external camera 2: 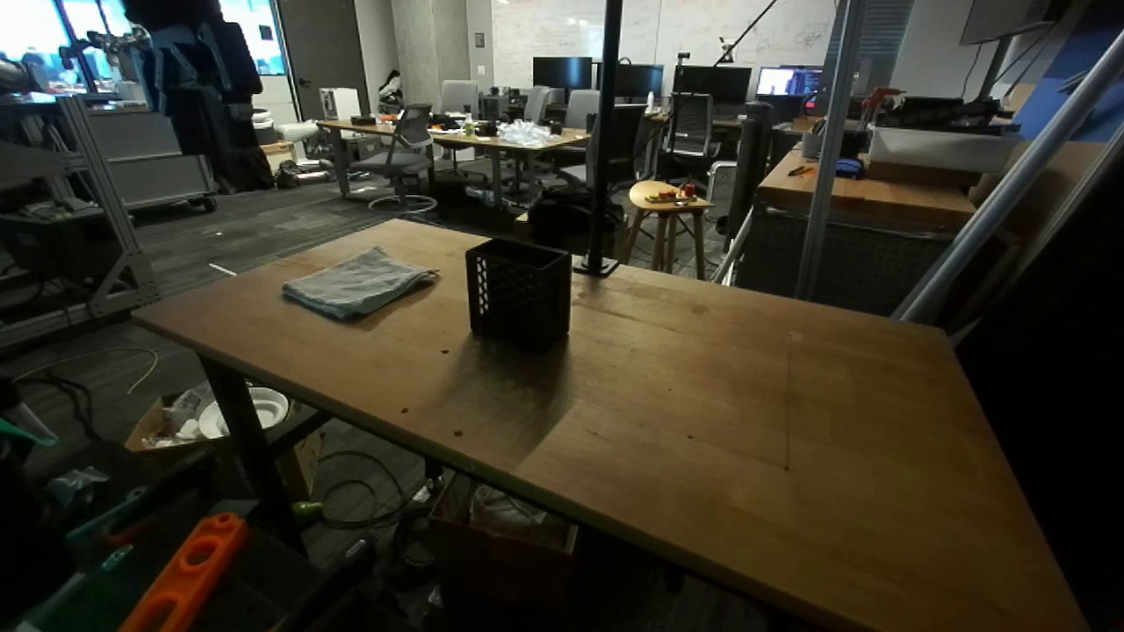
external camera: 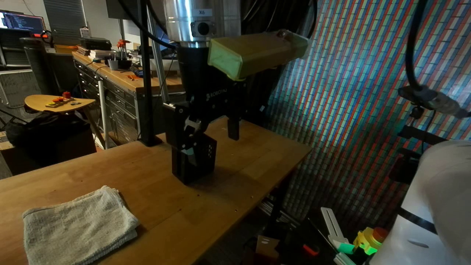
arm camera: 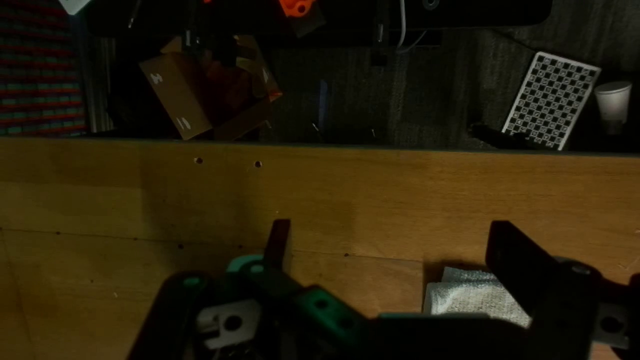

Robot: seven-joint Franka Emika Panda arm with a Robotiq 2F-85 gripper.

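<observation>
My gripper (external camera: 205, 137) hangs above the table, pointing down, its two fingers wide apart and nothing between them. In the wrist view the open gripper has only bare wood between its fingertips. A small black crate with perforated sides (external camera 2: 516, 290) stands upright on the table; in exterior view 1 the gripper partly covers this crate (external camera: 194, 165). They do not touch. A folded grey cloth (external camera: 79, 225) lies flat on the table, apart from the crate. One finger overlaps the cloth (arm camera: 474, 300) in the wrist view. Exterior view 2 shows the gripper at the upper left.
The wooden table (external camera 2: 727, 421) is bare across its wide right part in exterior view 2. A black post (external camera 2: 601, 158) rises at its back edge, close to the crate. The robot's white arm link (external camera: 441, 198) fills the right side of exterior view 1.
</observation>
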